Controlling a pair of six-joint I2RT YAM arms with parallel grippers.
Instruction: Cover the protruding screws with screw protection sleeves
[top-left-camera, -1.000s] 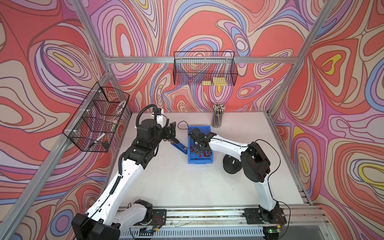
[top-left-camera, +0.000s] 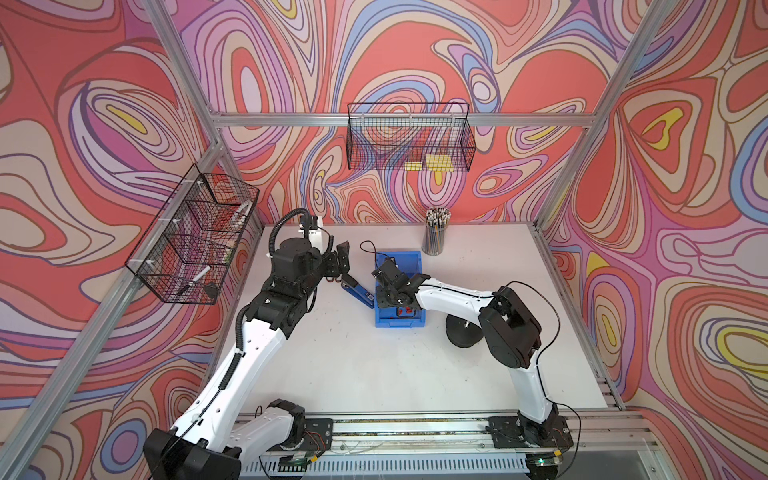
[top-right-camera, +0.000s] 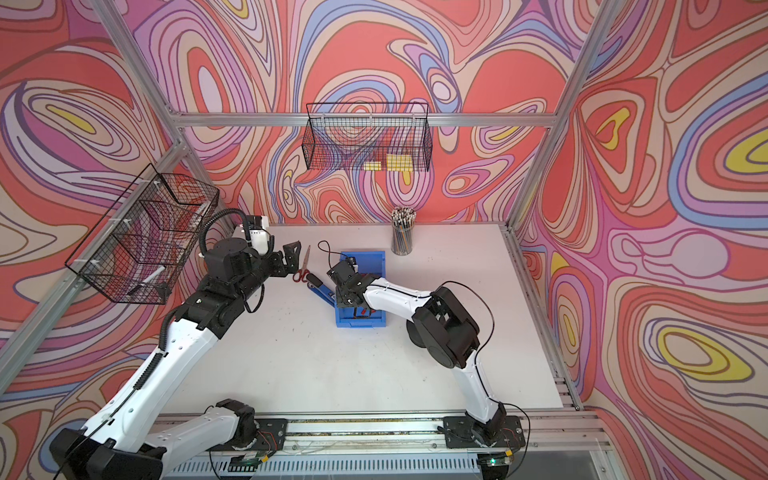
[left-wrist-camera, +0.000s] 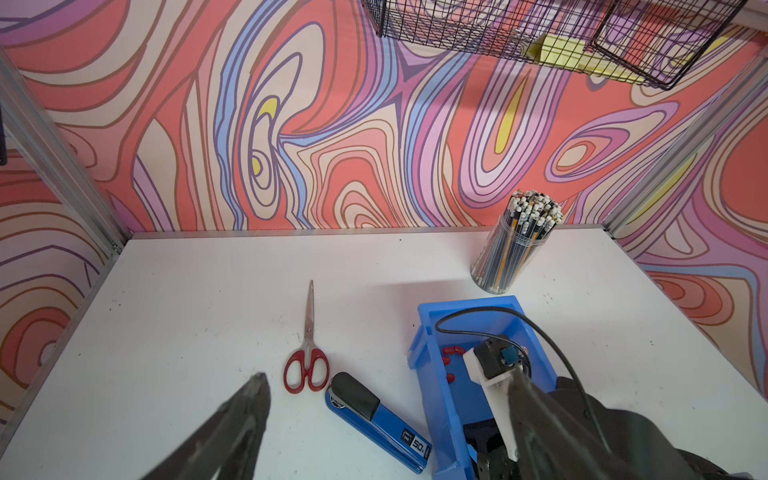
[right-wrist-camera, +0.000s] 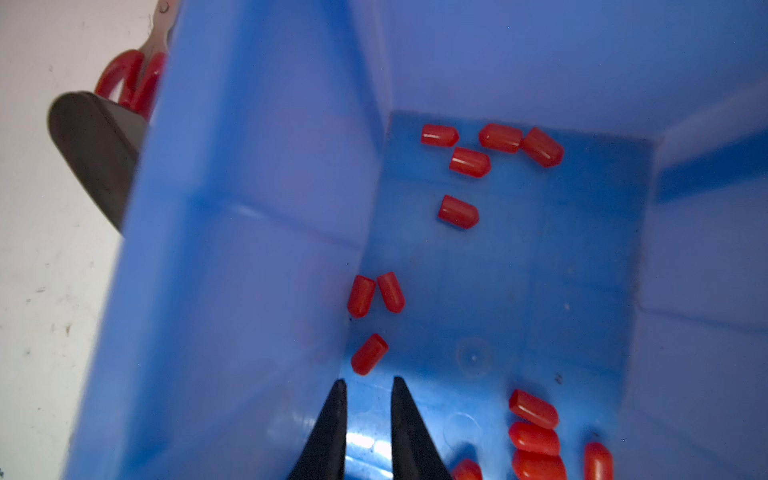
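Several small red sleeves lie loose on the floor of the blue bin (right-wrist-camera: 264, 240), which fills the right wrist view. My right gripper is down inside that bin, its thin dark fingers open and nothing between them. Just beyond the tips, near the bin's left wall, lies one red sleeve (right-wrist-camera: 369, 354); a pair sits a little farther on. Over the left of the table hangs my left gripper, wide open and empty. A round black object (top-left-camera: 464, 329) stands right of the bin, partly behind the right arm; its screws cannot be made out.
A blue stapler (left-wrist-camera: 380, 424) rests along the bin's left side, with red-handled scissors (left-wrist-camera: 307, 352) behind it. Behind the bin stands a glass of pencils (left-wrist-camera: 516, 242). The front of the table is clear.
My right gripper has shifted slightly left within the bin. The left arm has moved only a touch to the left.
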